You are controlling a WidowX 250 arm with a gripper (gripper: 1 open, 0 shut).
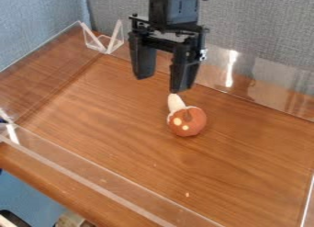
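My black gripper (pixel 163 70) hangs over the wooden table, its two fingers spread apart with nothing between them. Below and slightly right of it lies a toy mushroom on its side, with an orange-red spotted cap (pixel 189 122) and a pale stem (pixel 174 103) pointing up toward the back.
Clear plastic barriers line the edges of the table (pixel 135 157). A white frame-like object (pixel 103 44) stands at the back left corner. Grey padded walls rise behind. The wooden surface around the mushroom is otherwise clear.
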